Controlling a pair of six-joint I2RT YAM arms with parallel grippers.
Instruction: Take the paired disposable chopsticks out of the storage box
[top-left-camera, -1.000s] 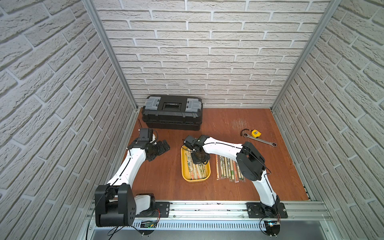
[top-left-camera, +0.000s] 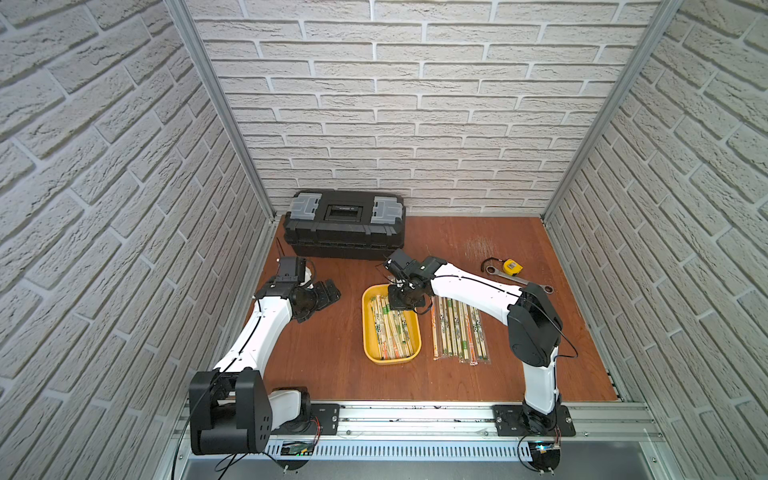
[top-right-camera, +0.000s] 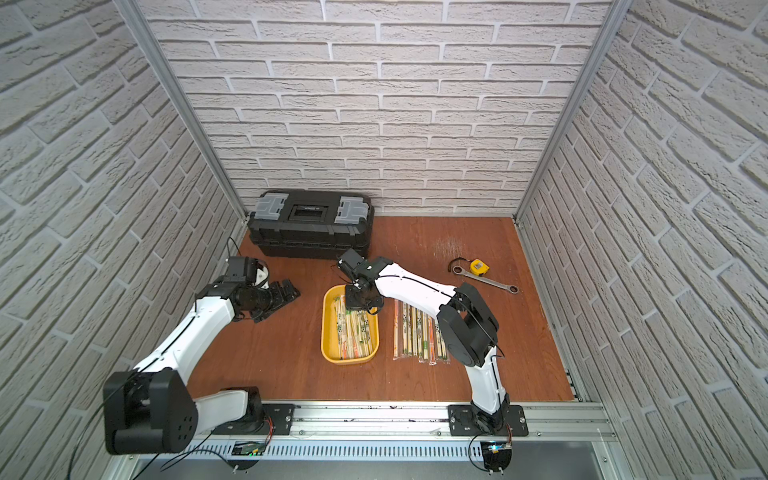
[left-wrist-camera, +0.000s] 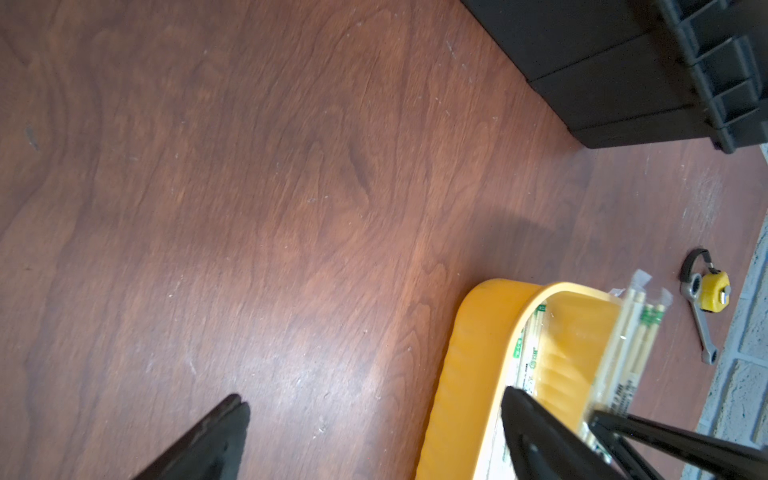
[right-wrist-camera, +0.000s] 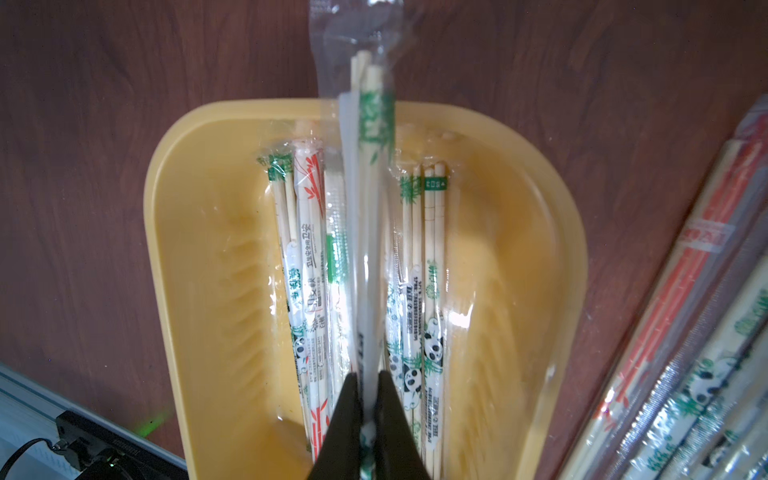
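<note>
The yellow storage box (top-left-camera: 367, 340) stands on the table with several wrapped chopstick pairs (right-wrist-camera: 312, 240) lying lengthwise in it. One wrapped pair with a green band (right-wrist-camera: 372, 152) is raised above the others, its lower part between the fingers of my right gripper, which is shut on it. In the left wrist view this raised pair (left-wrist-camera: 628, 352) stands tilted over the box, its tip above the rim. Over bare table left of the box, my left gripper is open, nothing between its fingers.
Several wrapped chopstick pairs (top-left-camera: 456, 332) lie side by side right of the box. A black toolbox (top-left-camera: 344, 228) stands at the back; a wrench (top-left-camera: 520, 279) and yellow tape measure (top-left-camera: 512, 267) lie at the back right. Bare table separates the left arm and box.
My right gripper has moved to the right and toward the back of the box in the top left view. The left arm and the box have stayed put.
</note>
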